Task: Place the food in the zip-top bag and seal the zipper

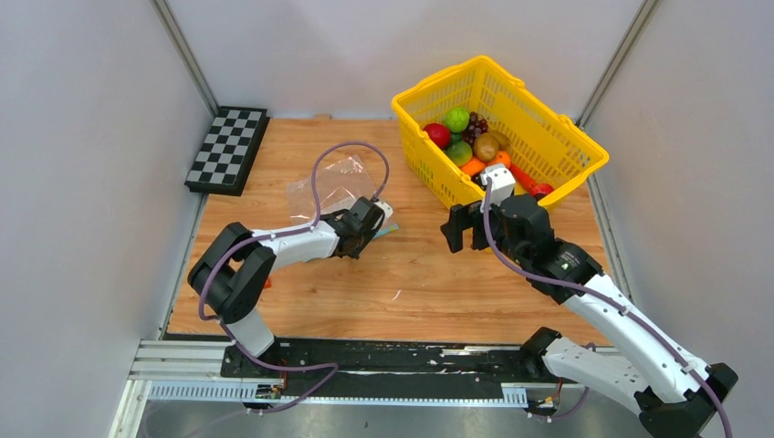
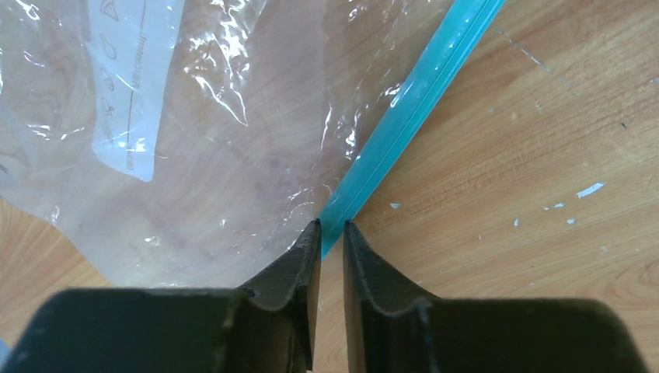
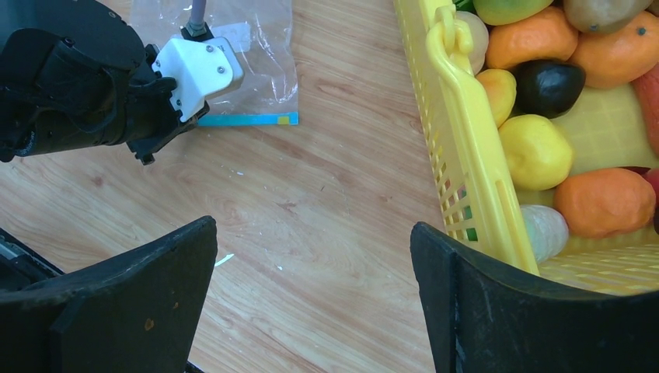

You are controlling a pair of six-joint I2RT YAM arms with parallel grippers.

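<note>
A clear zip top bag [image 1: 325, 190] lies on the wood table, its printed label [image 2: 128, 93] facing up and its blue zipper strip [image 2: 412, 109] running under my left gripper. The left fingertips stand a narrow gap apart at that strip, with the strip showing between them; whether they touch it is unclear. My right gripper is open and empty over bare table, beside the yellow basket [image 3: 493, 202]. The basket holds the food: several pieces, among them a lemon [image 3: 535, 148], oranges [image 3: 602, 203] and a red apple [image 1: 436, 136].
A checkered board [image 1: 226, 148] lies at the back left. The table in front of the bag and basket is mostly clear, with small white scraps. A small red object [image 1: 266, 283] shows beside the left arm.
</note>
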